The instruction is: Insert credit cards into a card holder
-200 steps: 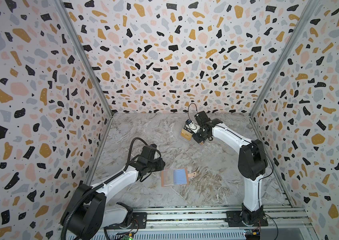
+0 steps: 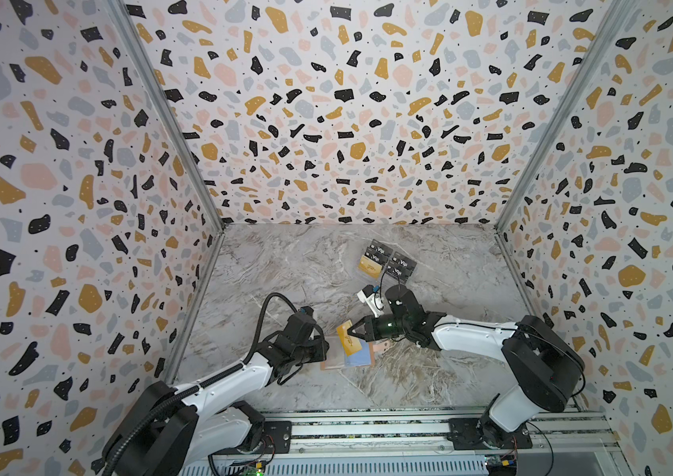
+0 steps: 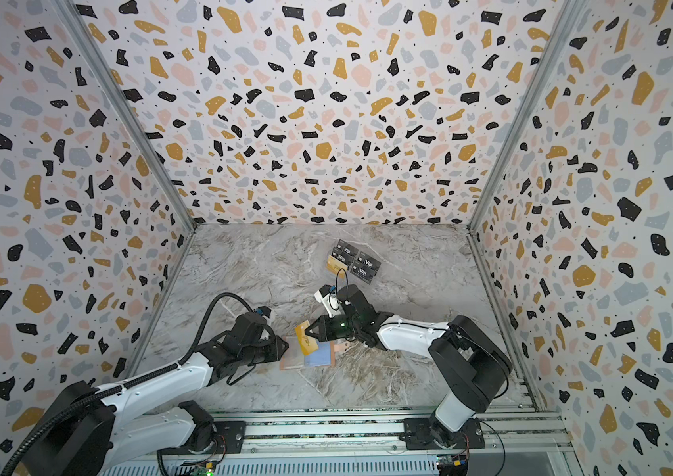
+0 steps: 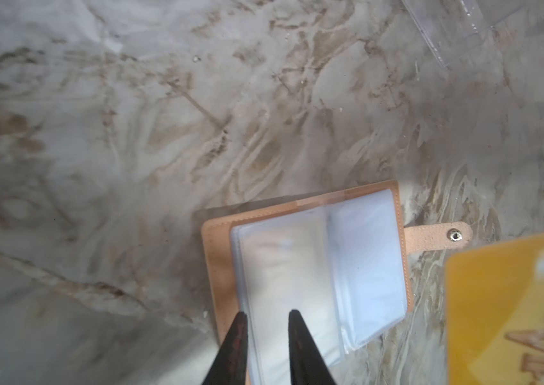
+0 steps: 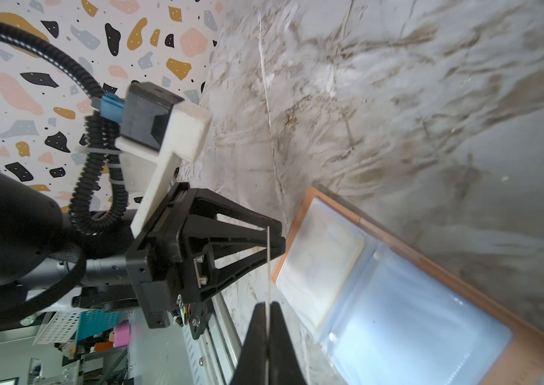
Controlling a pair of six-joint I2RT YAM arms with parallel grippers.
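The tan card holder (image 4: 304,204) lies open on the table, its clear sleeves (image 4: 291,269) and a snap strap (image 4: 438,236) facing up. In the left wrist view my left gripper is over the left sleeve, fingers parted with nothing between them. A yellow card (image 4: 502,308) hangs at the right of that view. My right gripper is shut on this card, which shows edge-on as a thin upright line in the right wrist view. The card is above the holder, apart from it as far as I can tell.
Several black cards (image 2: 399,265) and a yellow card (image 2: 369,264) lie in a holder farther back. Clear plastic (image 4: 454,25) shows at the top of the left wrist view. The grippers are close together; the table's left side is free.
My right gripper has come forward and left from the far cards, bringing a yellow card over the card holder. The left gripper has lowered slightly toward the holder.
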